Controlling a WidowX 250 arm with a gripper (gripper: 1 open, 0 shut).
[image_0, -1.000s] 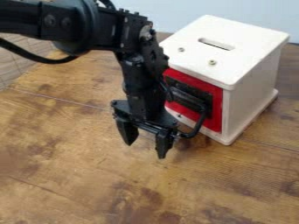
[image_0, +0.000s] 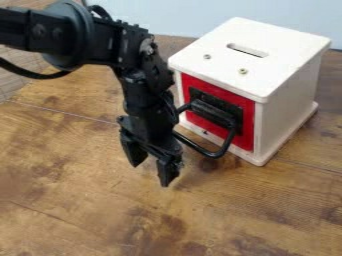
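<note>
My gripper (image_0: 150, 164) hangs low over the wooden table (image_0: 160, 225), pointing down, in front of and left of a white box (image_0: 277, 55). Its two black fingers stand apart with nothing seen between them. The box has a slot on top and a red front panel (image_0: 194, 83) carrying a dark fitting. A black U-shaped handle sticks out from that panel.
The table is bare in the foreground and to the left. A pale wall runs behind the box at the top right.
The arm and gripper have shifted left, away from the box's red front, uncovering more of the panel. The box looks unmoved.
</note>
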